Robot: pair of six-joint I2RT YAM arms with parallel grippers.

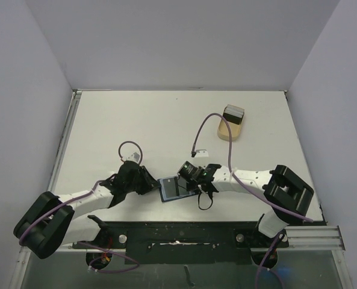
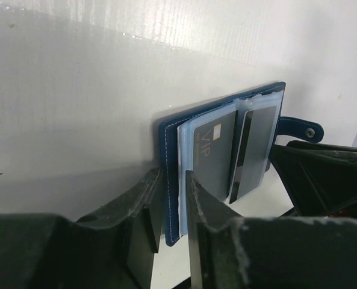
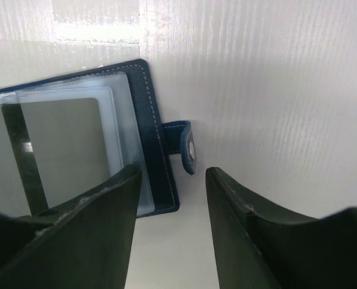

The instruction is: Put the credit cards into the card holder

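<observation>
The navy card holder lies on the table at front centre, with sleeves and a VIP card in the left wrist view. My left gripper is at one end, its fingers slightly apart around the edge; whether they touch it is unclear. My right gripper is part open at the other end, beside the snap tab, one finger over the sleeve. In the top view both grippers partly cover the holder.
A tan box with dark and grey contents stands at the back right. The back and left of the table are otherwise clear. Walls border the workspace.
</observation>
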